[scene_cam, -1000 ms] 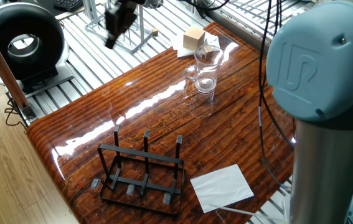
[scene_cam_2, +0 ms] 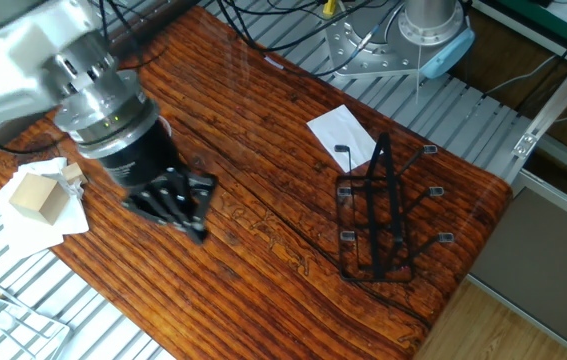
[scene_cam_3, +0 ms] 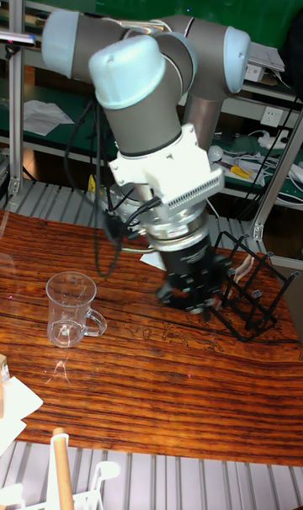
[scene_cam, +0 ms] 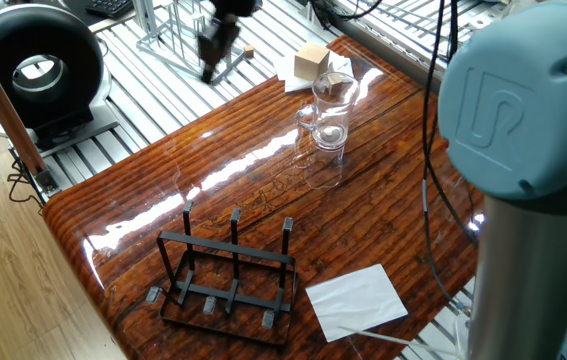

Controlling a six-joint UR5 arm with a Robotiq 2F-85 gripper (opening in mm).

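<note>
A clear glass mug (scene_cam: 331,112) with a side handle stands upright on the wooden table; in the third exterior view the mug (scene_cam_3: 70,310) has its handle toward the right. A black wire rack (scene_cam: 231,275) with upright prongs rests near one end of the table, seen too in the second exterior view as a rack (scene_cam_2: 375,215). My black gripper (scene_cam_2: 189,212) hangs in the air above the table, blurred, apart from mug and rack. In the third exterior view the gripper (scene_cam_3: 190,302) shows no object under it, but its fingers are too dark to read.
A white sheet (scene_cam: 357,302) lies beside the rack. A wooden block (scene_cam: 311,61) sits on white paper at the table's edge. Loose black cables (scene_cam: 429,150) hang by the arm. The table's middle (scene_cam_2: 253,240) is bare.
Over the last second the gripper has shifted to the right at the top of the first exterior view. Mug, rack and sheet have stayed put.
</note>
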